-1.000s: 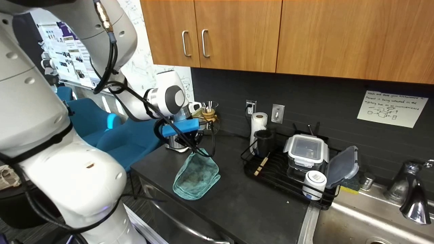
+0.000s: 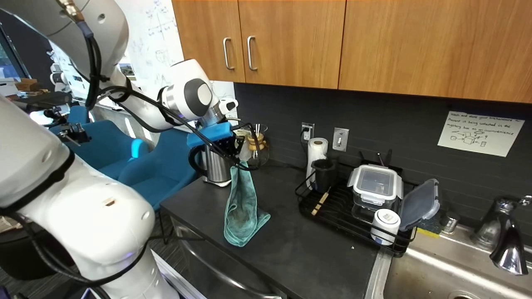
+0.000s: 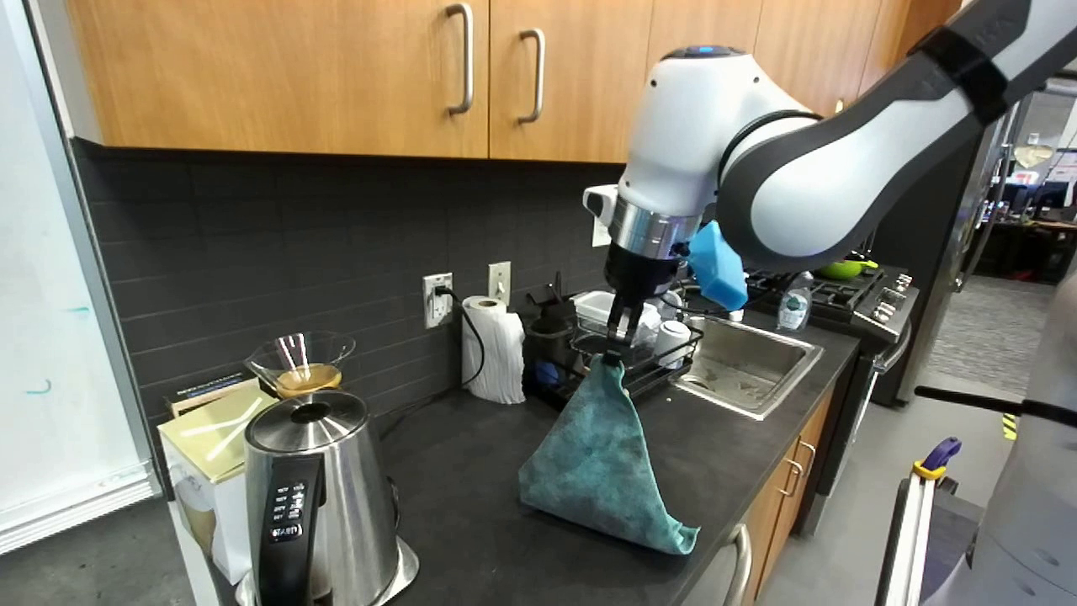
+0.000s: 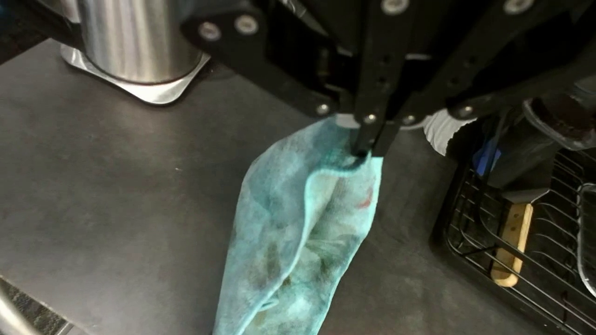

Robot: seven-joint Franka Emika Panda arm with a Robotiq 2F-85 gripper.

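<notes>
A teal cloth (image 2: 242,214) with dark stains hangs by its upper end from my gripper, which is shut on it. In exterior view 2 the cloth (image 3: 611,465) spreads downward from the fingertips, its lower edge at the dark counter (image 3: 474,485). The wrist view shows the cloth (image 4: 279,240) folded over itself below the fingers, with a small red mark near the top. Seen from the other side, my gripper (image 3: 618,348) points down above the counter.
A steel kettle (image 3: 313,475) stands left of the cloth. To the right are a black dish rack (image 2: 344,214) with containers, a paper towel roll (image 2: 317,152) and the sink (image 2: 424,271). Bare counter lies between cloth and rack.
My gripper has risen and moved slightly left in exterior view 1. The cloth lay mostly flat on the counter; its held end is now lifted and it hangs drawn out.
</notes>
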